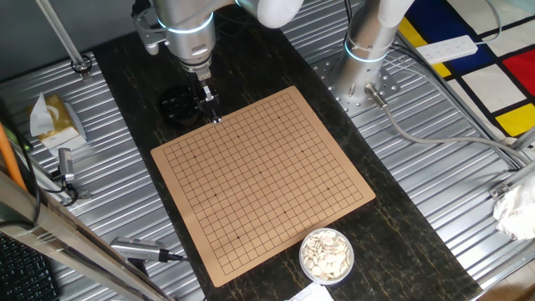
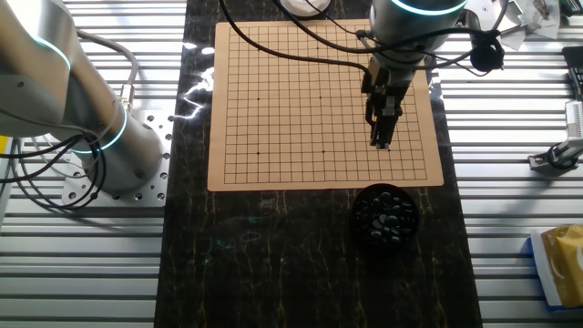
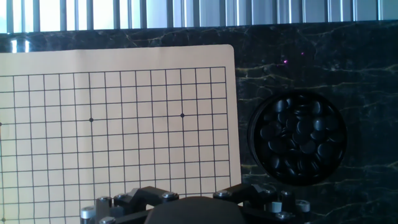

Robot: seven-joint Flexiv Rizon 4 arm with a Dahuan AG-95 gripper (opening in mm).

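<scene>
A tan board [image 1: 259, 173] with a black line grid lies on the dark tabletop, and no stones show on it. My gripper [image 1: 215, 119] points down by the board's edge in exterior view 1; in exterior view 2 the gripper [image 2: 381, 144] appears over the grid. Its linkages show at the bottom of the wrist view, but the fingertips are out of sight there, so I cannot make out how far apart the gripper's fingers stand. A round black bowl of black stones [image 3: 298, 138] sits just off the board, apart from the gripper.
A clear round container of white stones [image 1: 326, 256] stands by the opposite board edge. A tissue box [image 1: 57, 124] rests on the slatted metal surface to the left. Dark tabletop [image 2: 264, 264] beyond the black bowl is bare.
</scene>
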